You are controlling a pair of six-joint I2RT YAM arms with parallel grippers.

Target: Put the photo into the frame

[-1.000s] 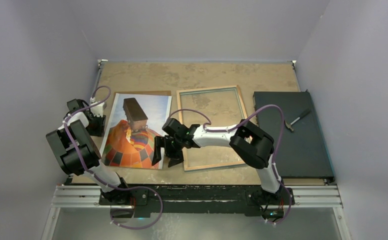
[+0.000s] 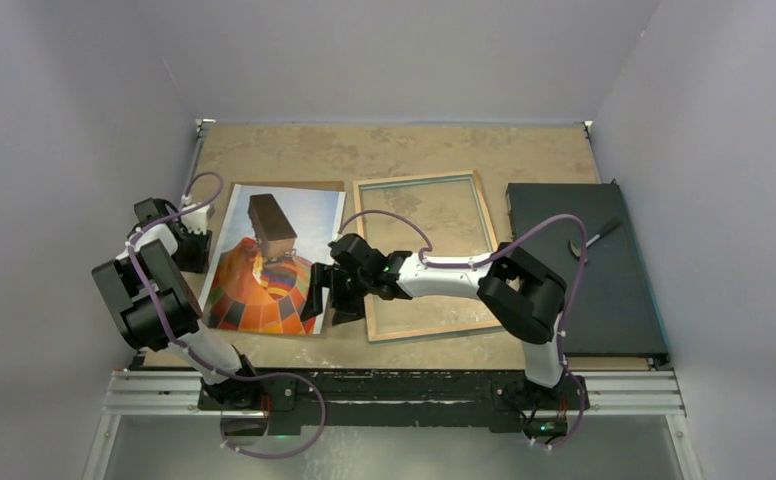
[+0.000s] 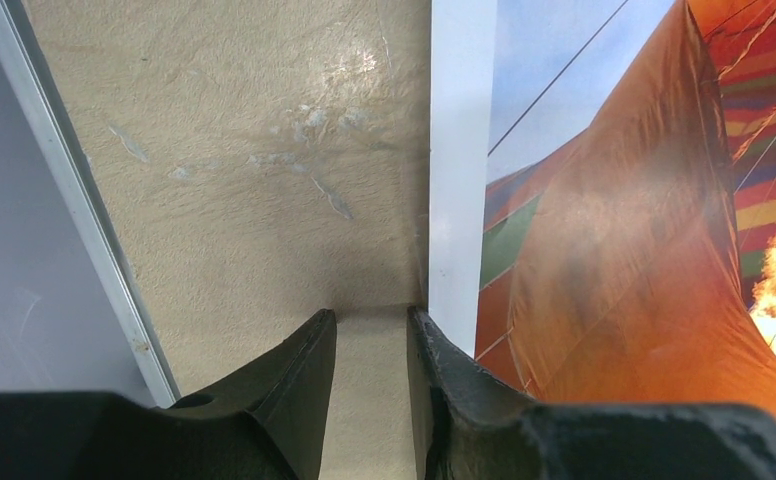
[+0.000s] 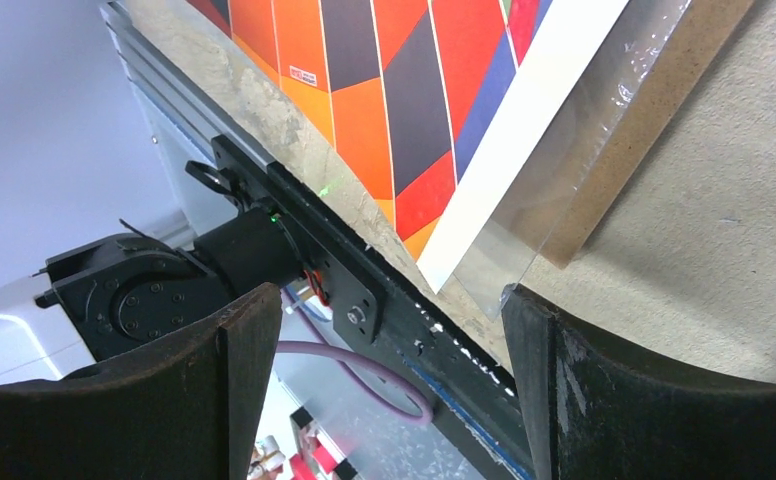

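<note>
The hot-air balloon photo lies on a brown backing board at the left of the table, with a clear sheet along its right edge. My left gripper is part open beside the photo's white left edge, its right finger at that edge and nothing visible between the fingers. My right gripper is open over the photo's lower right corner, one finger by the clear sheet's corner. The wooden frame lies empty right of the photo, partly hidden by the right arm.
A dark board with a hammer on it is at the right. Walls border both sides; a metal rail runs left of the left gripper. The table's back strip is clear.
My right arm has shifted slightly up and to the right in the top view, and the photo edge beside it appears shifted a little. The left arm looks unmoved.
</note>
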